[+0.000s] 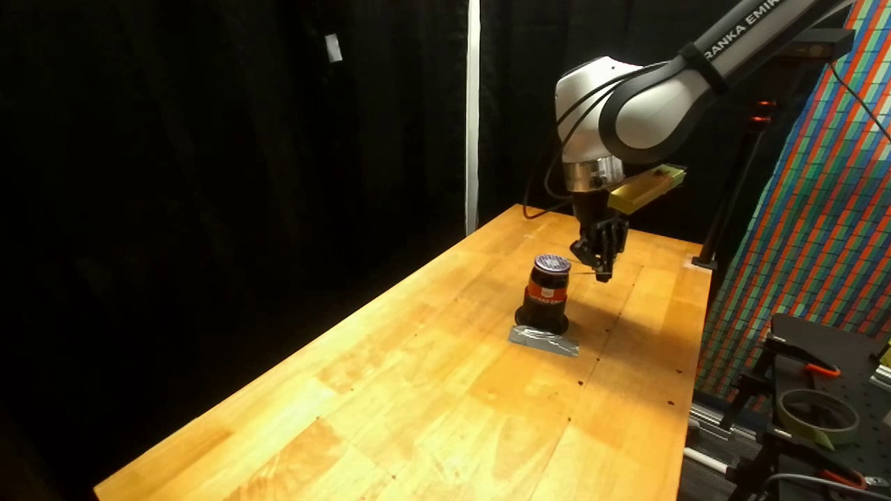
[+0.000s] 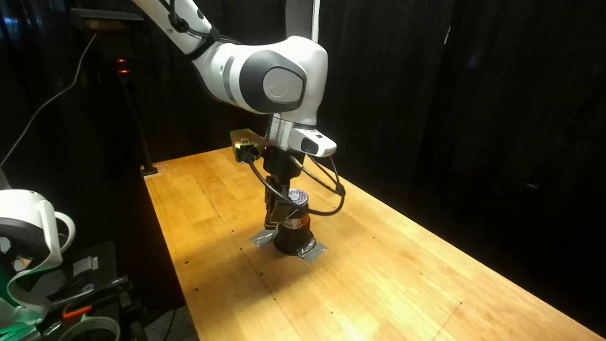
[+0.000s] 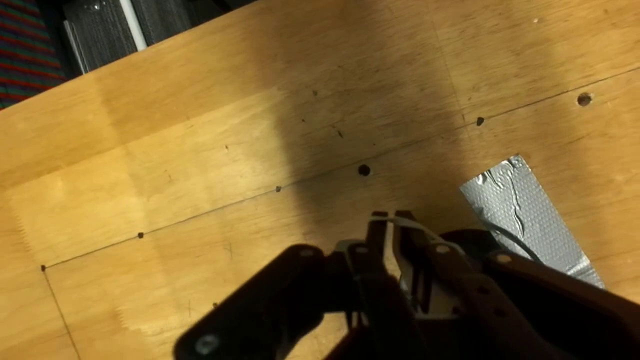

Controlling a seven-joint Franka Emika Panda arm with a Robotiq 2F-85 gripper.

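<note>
A dark canister (image 1: 547, 293) with an orange-red label and a pale patterned top stands upright on the table, its dark foot by silver tape. My gripper (image 1: 603, 276) is just beside it, near the height of its top. In the wrist view the fingertips of my gripper are close together with a narrow gap between them. A thin pale strip (image 3: 414, 225) crosses at the fingertips and leads toward the canister's side. Whether the fingers grip that strip I cannot tell. In exterior view 2 the gripper partly covers the canister (image 2: 296, 222).
Silver tape (image 3: 534, 222) lies flat at the canister's foot, with another piece of tape (image 2: 312, 250) on its other side. The wooden table (image 1: 418, 392) is otherwise clear. A black cart (image 1: 835, 351) with a tape roll (image 1: 816, 415) stands beyond the table's edge.
</note>
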